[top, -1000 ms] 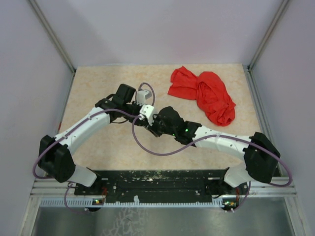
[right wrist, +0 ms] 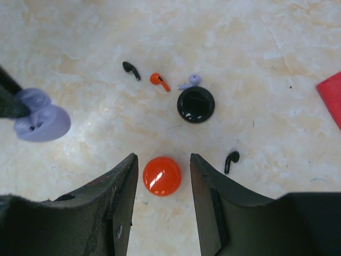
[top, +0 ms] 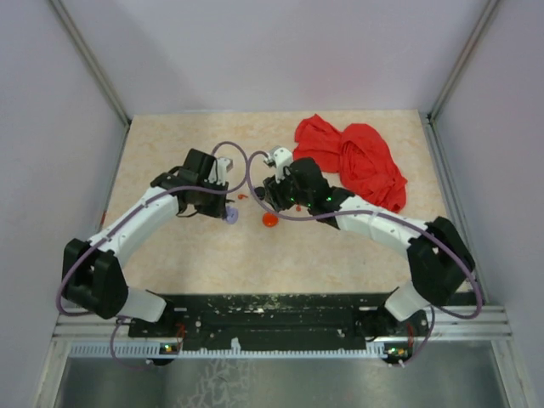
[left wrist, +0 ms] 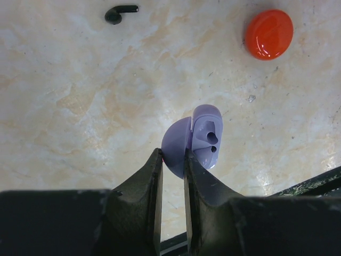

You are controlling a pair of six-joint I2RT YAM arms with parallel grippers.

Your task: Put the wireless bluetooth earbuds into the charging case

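Observation:
My left gripper is shut on the lavender charging case, which shows two earbud recesses and is also at the left edge of the right wrist view. My right gripper is open above the table. Loose earbuds lie below: a black one (right wrist: 130, 69), an orange one (right wrist: 158, 81), a lavender one (right wrist: 192, 83) and another black one (right wrist: 233, 160).
A red round case (right wrist: 162, 176) and a black round case (right wrist: 195, 104) lie on the table. A red cloth (top: 370, 166) covers the back right. The table's left and front areas are mostly clear.
The grippers have drawn apart from the middle: my left one leftward with the lavender case, my right one to the back and right, uncovering the loose earbuds and round cases in the top view.

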